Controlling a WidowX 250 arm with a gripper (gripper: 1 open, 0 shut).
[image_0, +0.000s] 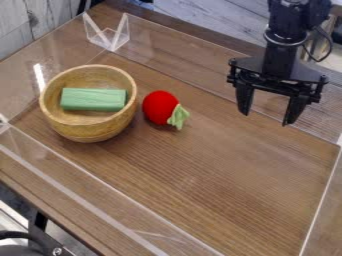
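Note:
A black robot arm with a gripper (267, 106) reaches down from the top right over the wooden table. Its two fingers stand apart, pointing down, with nothing visible between them. A wooden bowl (67, 111) at the left holds a green block (92, 99). Right of the bowl lies a red object with a pale green tip (162, 106), resembling a strawberry.
The table (201, 190) is clear across its front and right. A clear plastic piece (106, 31) stands at the back left. A dark cable or part shows at the bottom left edge.

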